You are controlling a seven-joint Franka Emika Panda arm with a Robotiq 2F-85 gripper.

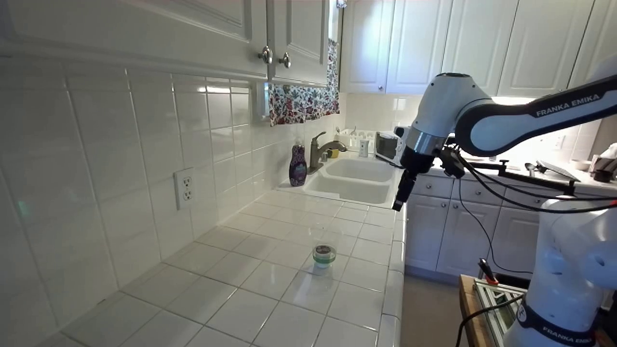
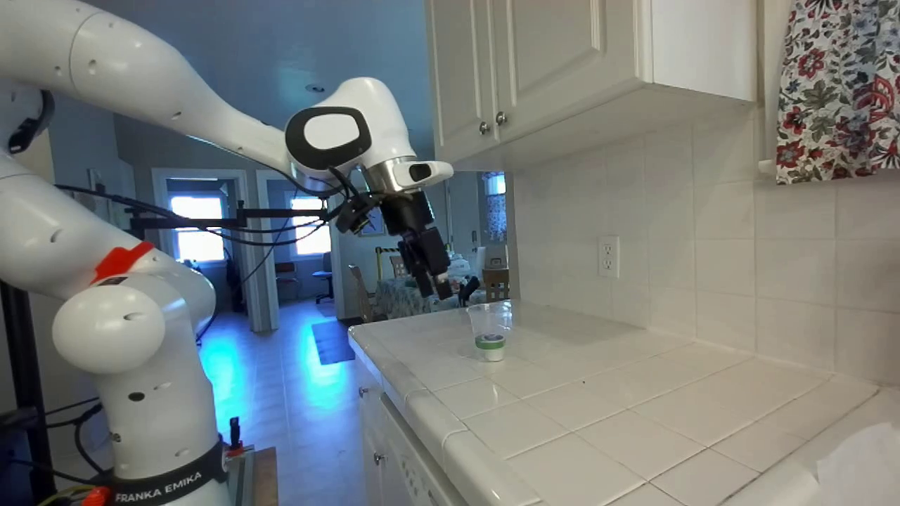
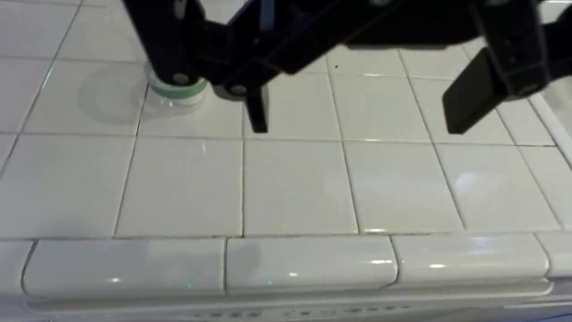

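Note:
A clear plastic cup stands upright on the white tiled counter. In its lower part shows a green-banded white item, apparently inside the cup. From the wrist, part of the green band appears at upper left, partly covered by a gripper linkage. My gripper is open, its fingers wide apart, with only bare tiles seen between them. It hangs above the counter's front edge, apart from the cup; in exterior view 1 the gripper is on the sink side of the cup.
A double sink with a faucet and a purple bottle lies farther along. Upper cabinets overhang the counter's back. Broad stretches of tile around the cup are clear.

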